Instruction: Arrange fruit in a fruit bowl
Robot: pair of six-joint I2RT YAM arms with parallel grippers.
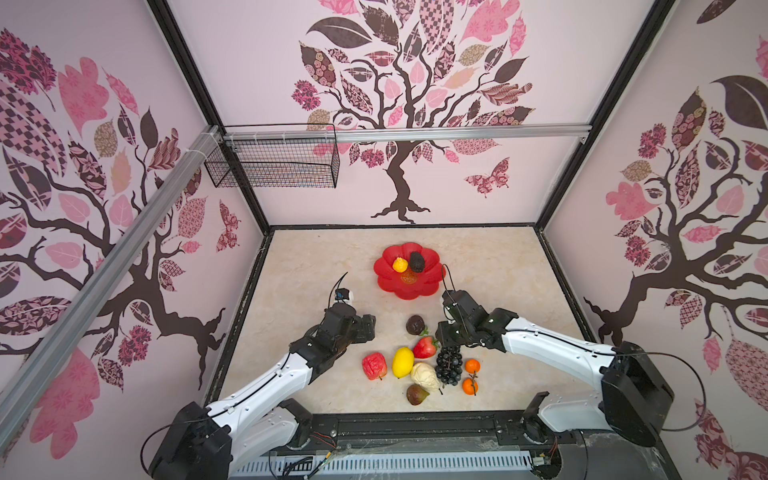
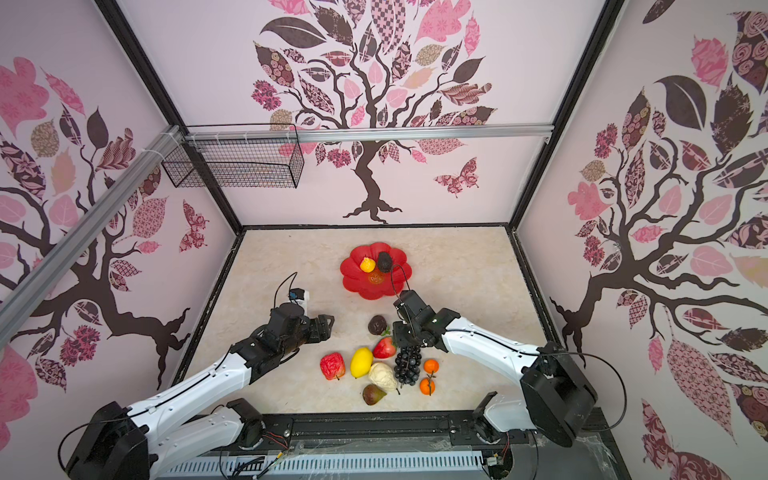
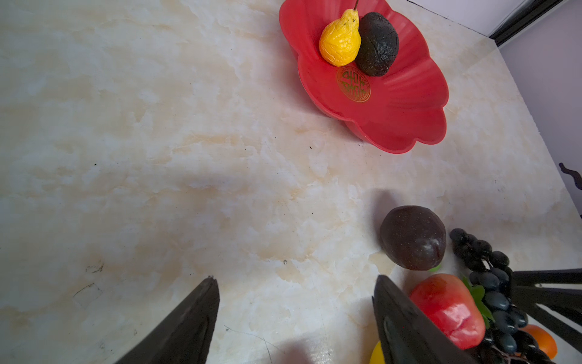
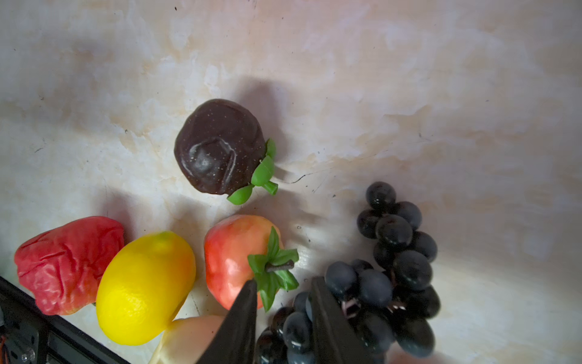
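The red flower-shaped bowl (image 1: 388,280) holds a yellow pear (image 3: 340,40) and a dark avocado (image 3: 378,44). My right gripper is over the table, its fingers part open, near the red strawberry-like fruit (image 4: 233,257) and the black grapes (image 4: 412,270); nothing is held between them. Above the strawberry lies a dark round fruit (image 4: 218,145) with green leaves. My left gripper stands open and empty over bare table, left of the fruit. In the front row are a red wrinkled fruit (image 1: 373,366), a yellow lemon (image 1: 403,362) and a pale fruit (image 1: 425,376).
A brownish-green fruit (image 1: 417,394) lies nearest the front edge. Two oranges, one behind (image 1: 473,365) and one in front (image 1: 469,386), sit right of the grapes. Bare table surrounds the bowl. A wire basket (image 1: 276,163) hangs at the back left.
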